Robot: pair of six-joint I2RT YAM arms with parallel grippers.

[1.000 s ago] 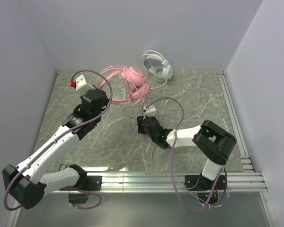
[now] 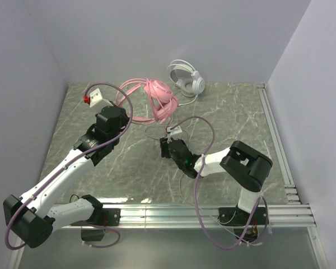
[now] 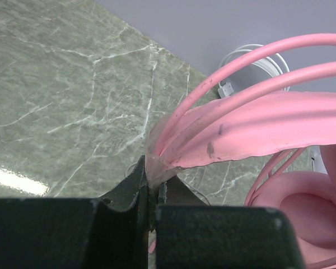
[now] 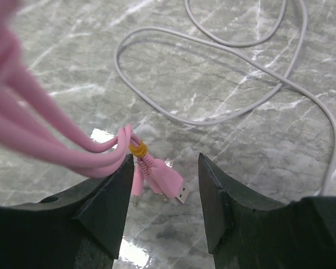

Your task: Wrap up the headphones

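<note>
Pink headphones [image 2: 159, 92] are held up at the back middle, their headband [image 3: 257, 123] gathered in my left gripper, which is shut on it; the pink earcups show at the right of the left wrist view. In the right wrist view the pink cable [image 4: 73, 151] hangs in loops with a yellow tie [image 4: 138, 149] and pink plugs [image 4: 163, 178]. My right gripper stands open, its fingers either side of these plugs, seen from above.
White headphones [image 2: 193, 83] rest against the back wall. A grey cable [image 4: 224, 119] lies looped on the marble table [image 2: 241, 112]. The table's right side is clear.
My right arm has moved slightly leftward since a second ago. The left arm and pink headphones look unchanged.
</note>
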